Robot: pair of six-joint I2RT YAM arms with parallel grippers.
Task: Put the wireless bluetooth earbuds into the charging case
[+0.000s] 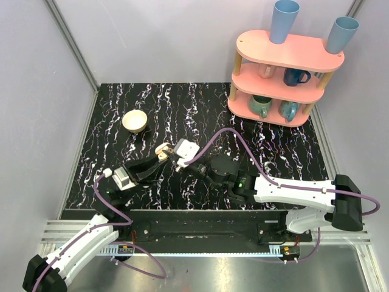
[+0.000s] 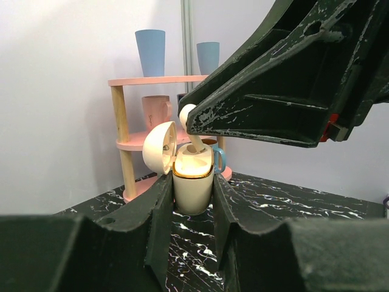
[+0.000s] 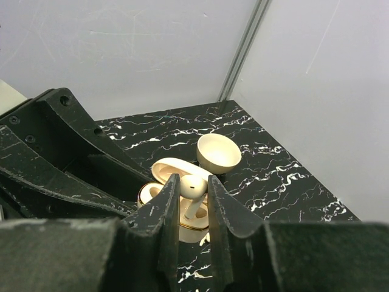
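Observation:
My left gripper is shut on the cream charging case point(image 2: 192, 194), whose lid point(image 2: 158, 148) stands open. My right gripper is shut on a cream earbud, its stem angled down into the case's opening; in the left wrist view it sits just above the case. Whether it is seated cannot be told. In the top view both grippers meet over the left-middle of the black table around the case point(image 1: 161, 152).
A cream bowl point(image 1: 134, 121) stands behind the case on the black marbled table point(image 1: 200, 103). A pink shelf point(image 1: 281, 53) with cups and mugs is at the back right. Walls border the table.

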